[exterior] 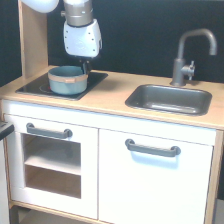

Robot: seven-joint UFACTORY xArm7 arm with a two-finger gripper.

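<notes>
A blue-grey pot sits at the left of the toy kitchen's counter, on the dark stove plate. My white arm reaches down from the top left. Its gripper points downward at the pot's right rear rim. The dark fingers are small and partly lost against the dark background, so their spacing is unclear. Whether they grip the rim or only stand beside it does not show.
A steel sink with a grey faucet is set into the counter's right half. Bare wooden counter lies between stove and sink. Below are an oven front and a white cabinet door, both with grey handles.
</notes>
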